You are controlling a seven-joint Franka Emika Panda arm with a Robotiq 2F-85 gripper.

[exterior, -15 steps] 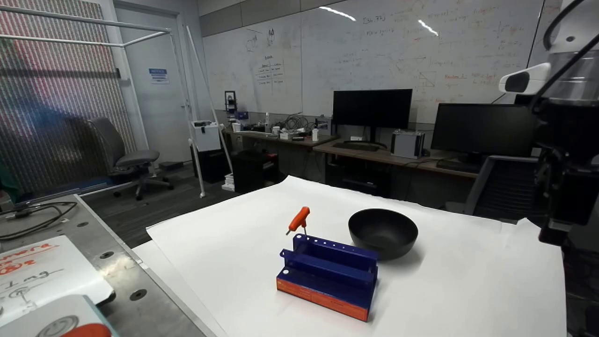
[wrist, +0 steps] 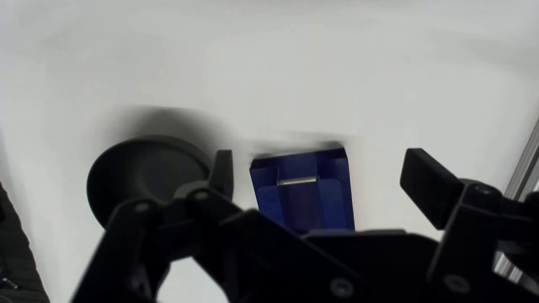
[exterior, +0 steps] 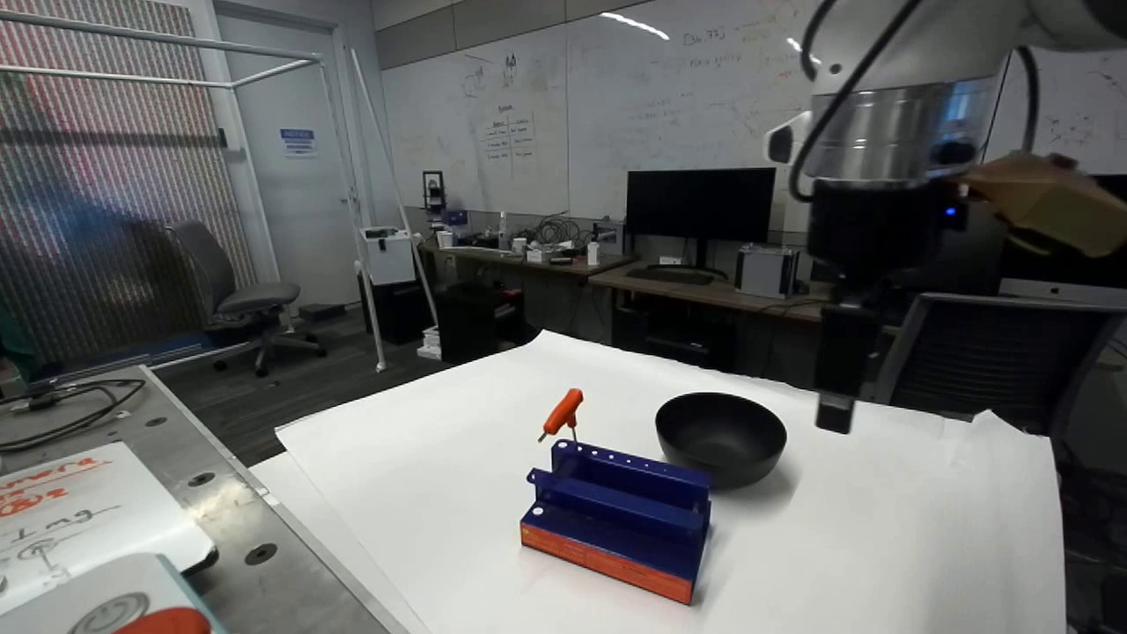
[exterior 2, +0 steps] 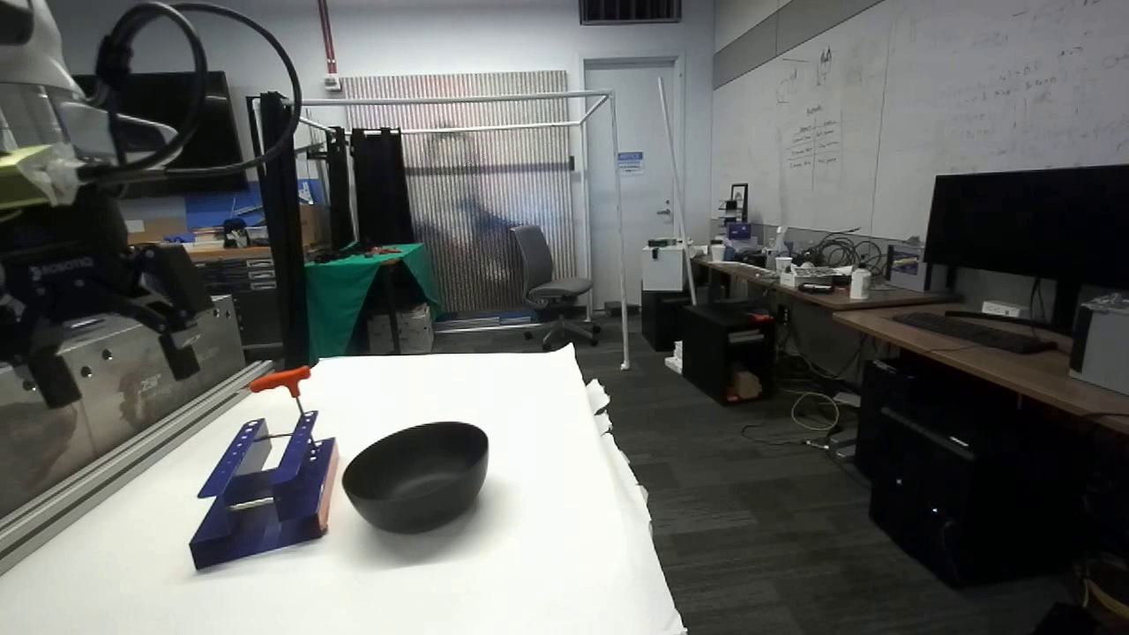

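Note:
On the white-covered table stands a dark blue tool holder (exterior: 623, 512) with an orange strip along one side. An orange-handled T-shaped hex key (exterior: 565, 412) stands upright in a hole at one end of it; in the second exterior view its handle (exterior 2: 280, 381) rises above the holder (exterior 2: 265, 492). Close beside the holder sits an empty black bowl (exterior: 721, 438), also at left in the wrist view (wrist: 146, 174). My gripper is open and empty, high above the table, fingers spread wide. From above, part of the holder (wrist: 303, 194) shows between the fingers; the hex key is hidden there.
White paper (exterior: 866, 539) covers the table, with free room around the holder and bowl. A metal rail (exterior 2: 127, 455) runs along one table edge. Beyond the far side are a chair (exterior: 993, 359) and desks with monitors (exterior: 700, 204).
The arm and gripper have moved left in the first exterior view, from the right edge inward toward the bowl. Holder, hex key and bowl have stayed put.

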